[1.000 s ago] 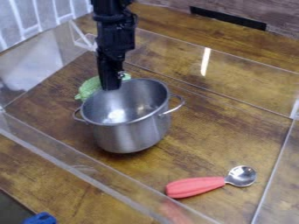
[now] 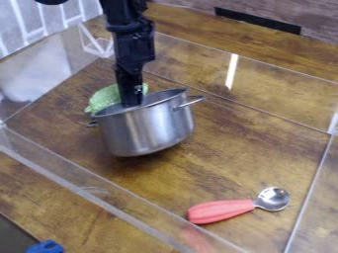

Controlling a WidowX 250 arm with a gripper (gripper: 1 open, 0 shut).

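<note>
A steel pot [image 2: 148,128] with two side handles is tipped left of centre, its right side raised off the wooden surface [image 2: 238,148]. The black gripper [image 2: 129,97] reaches down at the pot's back left rim, its tips partly hidden by the pot; it is shut, and I cannot see anything between its fingers. Behind the pot, a pale green object [image 2: 103,99] is partly hidden by pot and gripper.
A spoon with a pink handle [image 2: 222,210] lies at the front right. Clear panels edge the work area. A blue object [image 2: 45,246] is at the bottom left corner. The right and back right surface is clear.
The gripper has moved slightly lower at the pot's back rim. The pot has shifted back a little and its opening looks less tipped toward the camera.
</note>
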